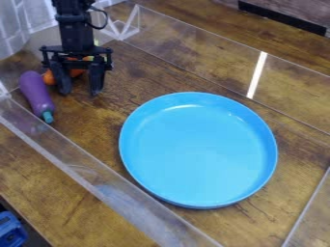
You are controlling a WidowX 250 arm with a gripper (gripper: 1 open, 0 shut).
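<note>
My black gripper (76, 71) is low at the upper left, over a small orange object (50, 79) that it partly hides. A purple eggplant-like toy (35, 92) lies just left of the gripper, and a bit of green shows behind the arm. Whether the fingers hold anything is hard to tell.
A large blue plate (198, 150) fills the right middle of the wooden table (213, 48). Clear plastic walls run along the left and front edges. A blue object (8, 230) sits at the bottom left corner. The upper middle is clear.
</note>
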